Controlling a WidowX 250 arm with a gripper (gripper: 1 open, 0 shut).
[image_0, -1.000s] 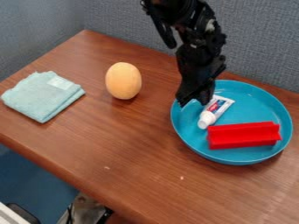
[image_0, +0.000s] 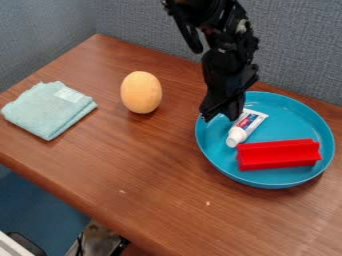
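My black gripper (image_0: 222, 108) reaches down from the top over the back-left part of a blue plate (image_0: 297, 116). Its fingertips are low beside the upper end of a white toothpaste tube (image_0: 243, 129), which lies on the plate; whether they touch it is unclear. The fingers look close together, with nothing clearly between them. A red block (image_0: 278, 154) lies on the front part of the plate.
An orange (image_0: 142, 92) stands on the wooden table (image_0: 147, 190) left of the plate. A folded light-blue cloth (image_0: 48, 109) lies at the left edge. The table's front middle is clear.
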